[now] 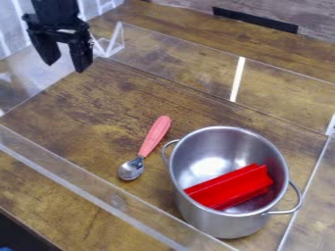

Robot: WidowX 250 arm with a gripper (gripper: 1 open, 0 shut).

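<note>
My black gripper (61, 56) is high at the upper left, above the wooden table, with its two fingers spread apart and nothing visible between them. An ice cream scoop or spoon (153, 138) with a pink handle and a silver head lies on the table in the middle, its head toward the lower left. A steel pot (197, 143) with two side handles stands at the lower right, and a red block-like object (222, 189) lies inside it. The gripper is well apart from both the scoop and the pot.
Clear low walls (157, 223) border the wooden work area at the front and back. The table between gripper, scoop and pot is bare, as is the area behind the pot.
</note>
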